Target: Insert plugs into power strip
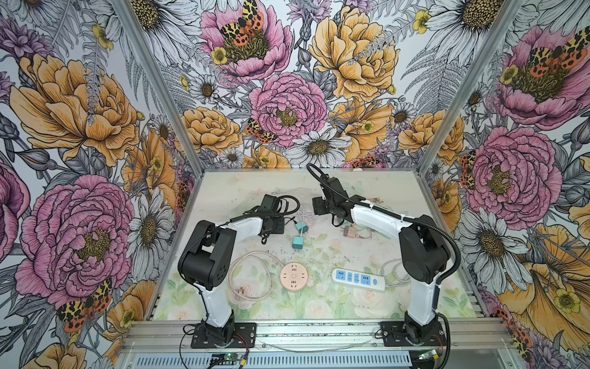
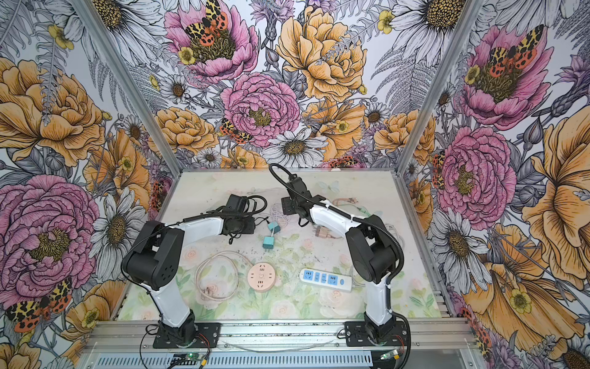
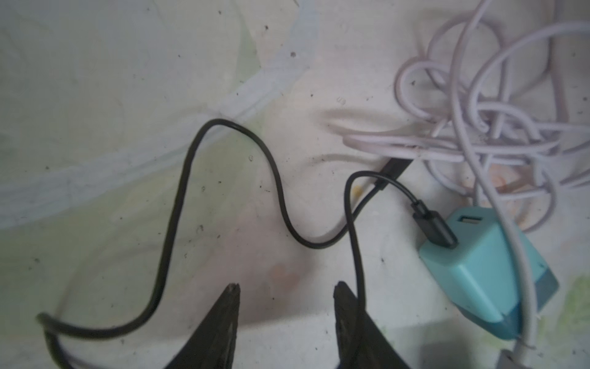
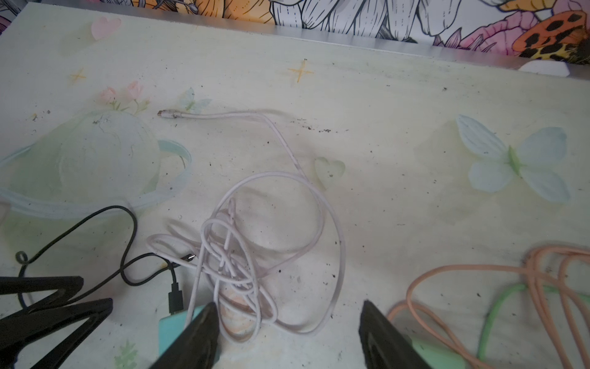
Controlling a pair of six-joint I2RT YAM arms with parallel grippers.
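A white power strip [image 1: 358, 279] with blue sockets and a round pink socket block [image 1: 293, 276] lie at the front of the table. Behind them are two teal plugs, a rear one [image 1: 301, 227] and a front one [image 1: 297, 242]. One teal plug [image 3: 479, 264] has a black cable's connector in its top. My left gripper is open above the table left of this plug, a stretch of black cable [image 3: 359, 264] crossing its right finger. Open and empty, my right gripper hovers over the back middle, a teal plug [image 4: 175, 335] partly behind its left finger.
Tangled white cable [image 4: 233, 258] lies between the grippers' areas. Left gripper fingers [image 4: 52, 284] show at the right wrist view's left edge, so the arms are close. Peach-pink cable [image 4: 540, 276] and a green piece [image 4: 437, 356] lie right. The back left is bare.
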